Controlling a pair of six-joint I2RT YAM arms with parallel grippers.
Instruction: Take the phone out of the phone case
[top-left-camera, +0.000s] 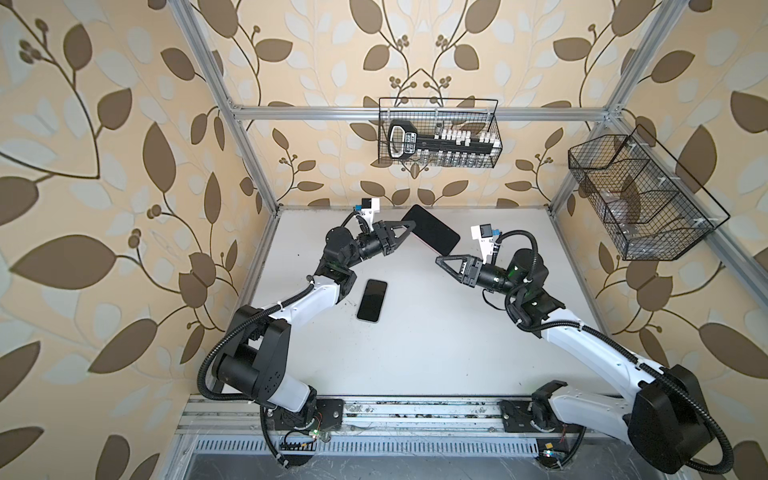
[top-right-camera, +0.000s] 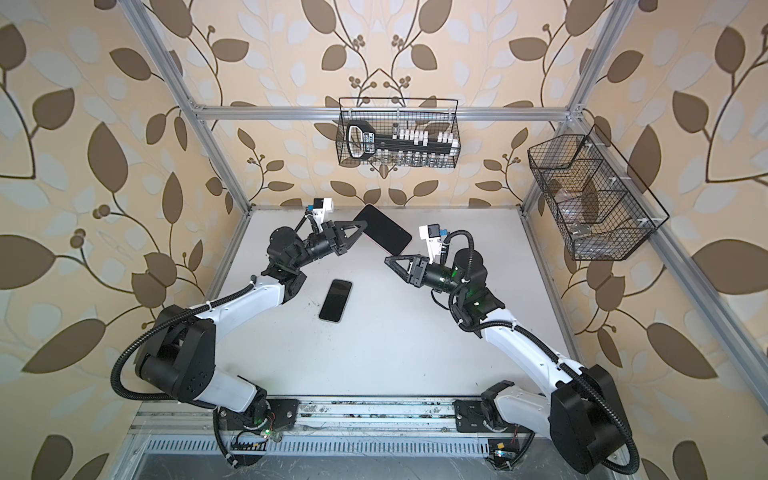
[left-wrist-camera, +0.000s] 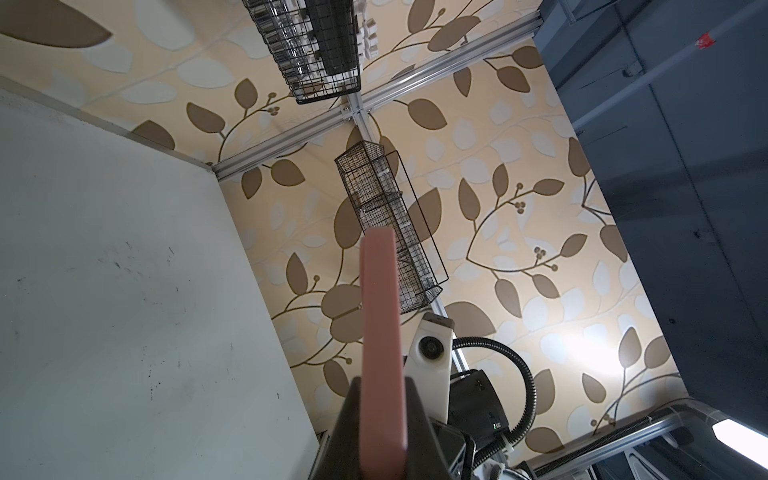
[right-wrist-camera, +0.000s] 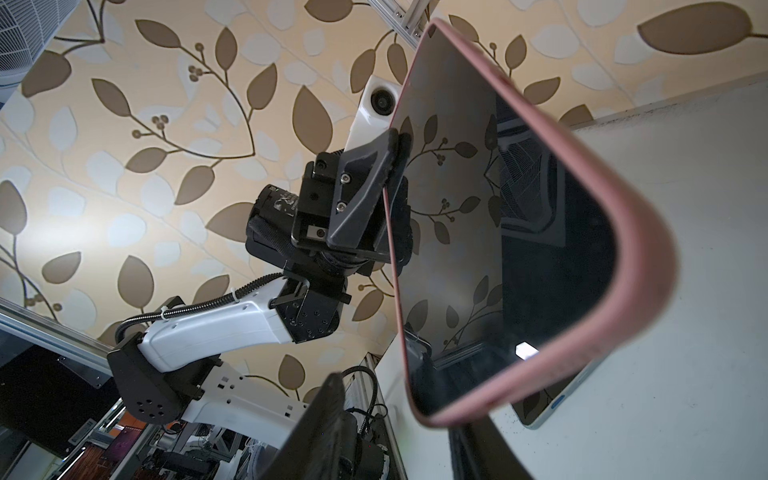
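A dark phone in a pink case hangs raised by one corner at my left gripper, which is shut on it. In the left wrist view only the pink case edge shows, hiding the fingertips. My right gripper is below the case's lower corner, its fingers part open; in the right wrist view the lower pink corner is just above them, contact unclear. A second phone lies face-up on the table toward the left.
The white table is clear at front and right. Wire baskets hang on the back and right frames, above table level.
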